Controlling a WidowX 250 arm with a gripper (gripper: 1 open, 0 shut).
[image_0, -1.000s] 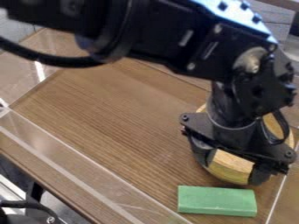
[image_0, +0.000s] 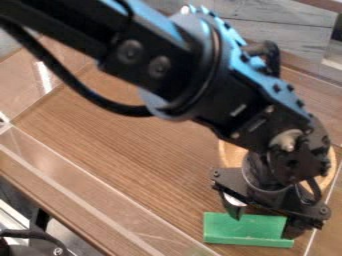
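Note:
The black and blue arm reaches down from the upper left to my gripper, which is low at the right, directly above a green block on the wooden table. The gripper's fingers overlap the block's back edge in this view; whether they touch it is unclear. The gripper is open. A tan round bowl is mostly hidden behind the gripper and wrist.
The left and middle of the table are clear. A clear rail runs along the left front edge, with dark cables beyond it at the bottom left. A grey wooden wall stands at the back.
The gripper has moved down toward the green block, and the upper arm has shifted. The tan bowl seen below the gripper earlier is now mostly hidden behind the gripper and wrist.

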